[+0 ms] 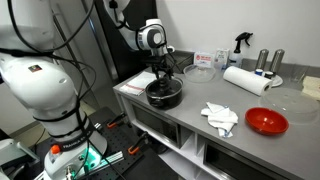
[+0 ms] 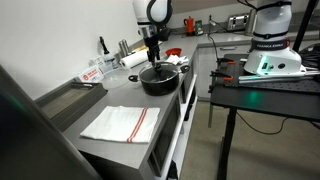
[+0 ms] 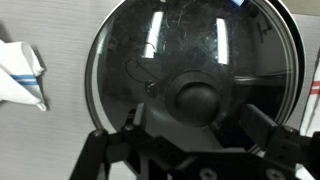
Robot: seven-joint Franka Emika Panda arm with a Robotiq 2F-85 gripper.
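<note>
A black pot [image 1: 165, 97] with a dark glass lid [image 3: 170, 60] stands on the grey counter. The round black knob [image 3: 196, 100] rises from the lid's middle. Just above the lid hangs my gripper, open and pointing down, its fingers spread to either side of the knob in the wrist view. Nothing shows held between them. From the side, the gripper [image 2: 154, 58] is over the pot [image 2: 158, 80]; whether it touches the knob I cannot tell.
A white cloth [image 1: 220, 116] lies right of the pot, and a red-striped towel [image 2: 117, 123] lies on its other side. Farther along are a red bowl [image 1: 266, 121], a paper roll [image 1: 247, 80] and clear bowls [image 1: 200, 73]. Counter around the white cloth is bare.
</note>
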